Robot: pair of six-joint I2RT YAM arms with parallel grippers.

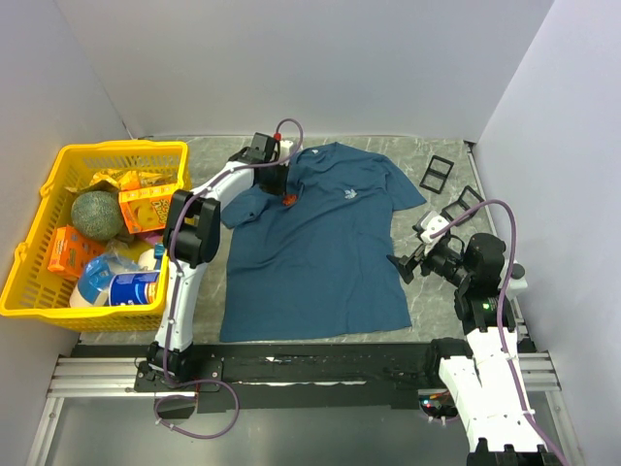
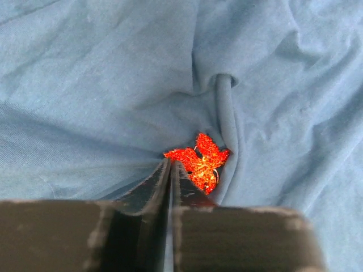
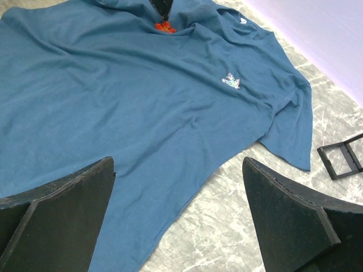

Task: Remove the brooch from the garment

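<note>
A blue garment (image 1: pixel 310 272) lies spread on the grey surface. A red glittery leaf-shaped brooch sits on it beside a fold, also seen near the top of the right wrist view as a red patch (image 3: pixel 165 28). My left gripper is right at the brooch, its tips close together over its lower left edge; whether anything is between them is unclear. My right gripper stands open at the garment's right, nothing between its fingers. A white leaf emblem (image 3: pixel 231 81) is on the garment.
A yellow basket (image 1: pixel 29 282) full of goods stands at the left. Black square frames (image 1: pixel 437 174) lie on the right of the surface. Bare surface shows right of the garment; walls enclose the back and sides.
</note>
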